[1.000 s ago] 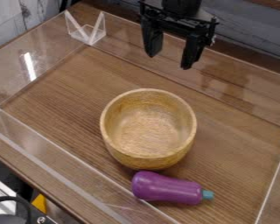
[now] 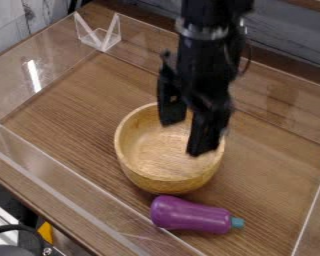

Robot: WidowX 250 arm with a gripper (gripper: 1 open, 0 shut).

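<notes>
My gripper (image 2: 190, 105), a dark, motion-blurred shape, reaches down from the top centre over a light wooden bowl (image 2: 156, 165), covering its back part. Its fingers look spread, with nothing visible between them, though the blur hides detail. A purple eggplant-like object (image 2: 190, 214) with a teal tip lies in front of the bowl, towards the bottom edge.
A clear plastic V-shaped piece (image 2: 99, 32) stands at the back left. The wooden surface (image 2: 56, 120) is bare left and right of the bowl. A dark cable or part lies at the bottom-left corner.
My gripper has moved down and towards the camera, from the back of the surface to over the bowl. The bowl and purple object have not moved.
</notes>
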